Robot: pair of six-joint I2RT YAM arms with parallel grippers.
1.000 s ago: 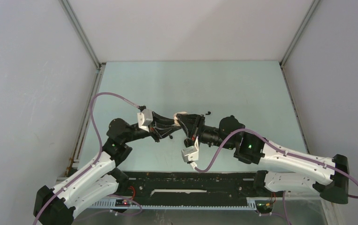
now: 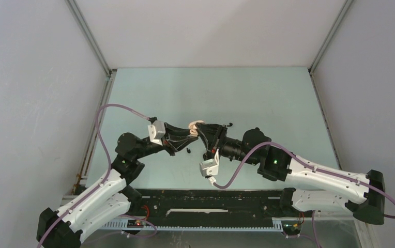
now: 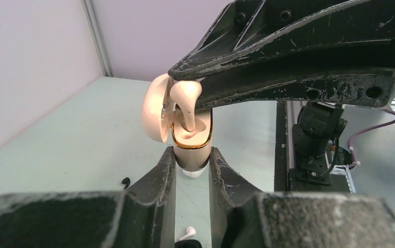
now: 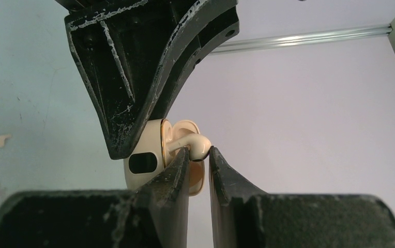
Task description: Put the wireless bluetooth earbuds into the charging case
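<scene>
Near the table's middle my left gripper is shut on the open cream charging case [image 3: 192, 145], upright in the left wrist view with its lid [image 3: 155, 108] swung aside. A cream earbud [image 3: 185, 93] stands with its stem in the case's cavity and its head above the rim. My right gripper has its fingertips at that earbud's head [image 4: 199, 145], a small gap between the fingers; whether it grips the head is unclear.
Loose small earbuds lie on the pale table [image 2: 211, 88]: a white one [image 3: 187, 233], a dark one [image 3: 126, 181] and a cream piece [image 4: 0, 140]. The back of the table is clear.
The cream case and both grippers' tips have shifted very slightly up and left in the top view, showing more of the case. Little else differs.
</scene>
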